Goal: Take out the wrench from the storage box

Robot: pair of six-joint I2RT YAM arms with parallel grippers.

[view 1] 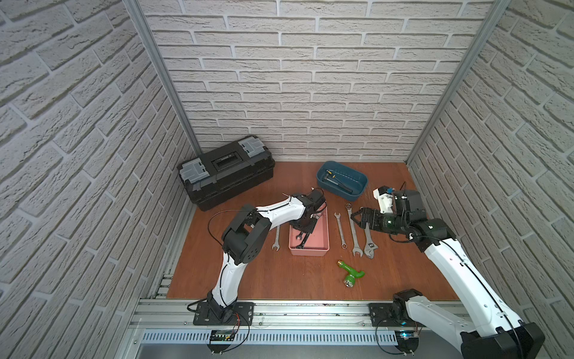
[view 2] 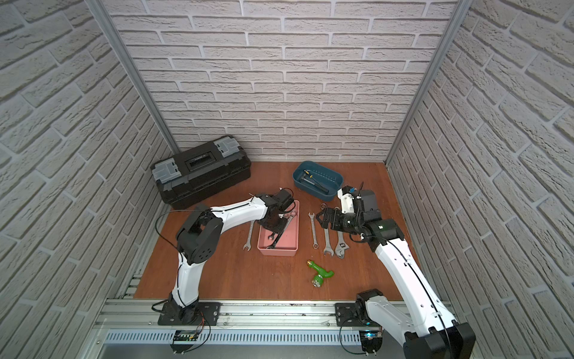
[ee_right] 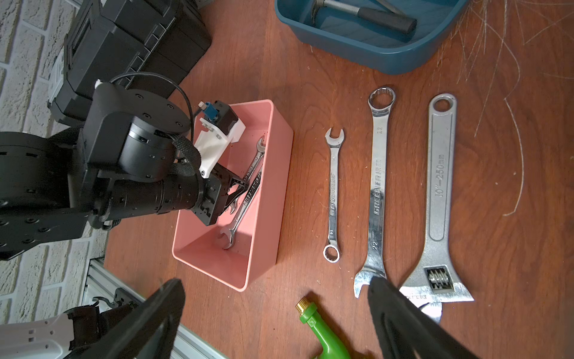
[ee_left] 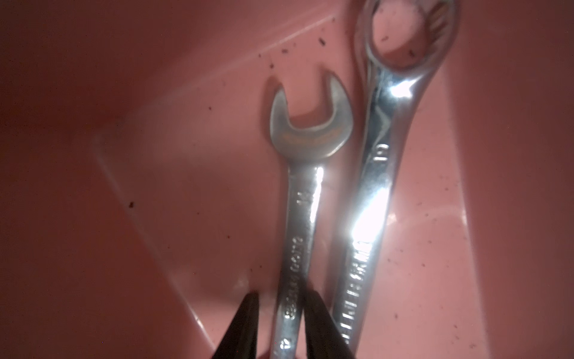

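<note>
The pink storage box [ee_right: 265,239] holds two wrenches. In the left wrist view they are an open-end wrench [ee_left: 311,143] and a longer ring-end wrench [ee_left: 382,155]. My left gripper is down inside the box, its part-open fingertips at either side of the open-end wrench's handle; whether they touch it is unclear. In the right wrist view my left arm covers part of the box. My right gripper hangs open above the table to the right of the box, with nothing between its fingers.
Several wrenches [ee_right: 376,179] lie right of the box, one [view 1: 276,239] to its left. A green tool [view 1: 350,274] lies in front, a blue bin [view 1: 357,184] with a hammer behind, and a black toolbox [view 1: 221,179] at back left.
</note>
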